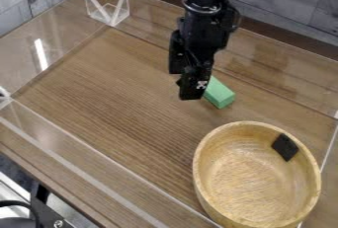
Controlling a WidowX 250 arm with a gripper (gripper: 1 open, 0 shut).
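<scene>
My black gripper (191,80) hangs open above the wooden table (93,104), just to the left of a green rectangular block (219,96). The block is partly hidden behind the arm and gripper; whether they touch I cannot tell.
A large tan round container (254,188) with a black patch on its rim fills the lower right. A clear acrylic V-shaped stand (109,7) stands at the back left. Black cables lie at the bottom left corner. The left and middle of the table are otherwise clear.
</scene>
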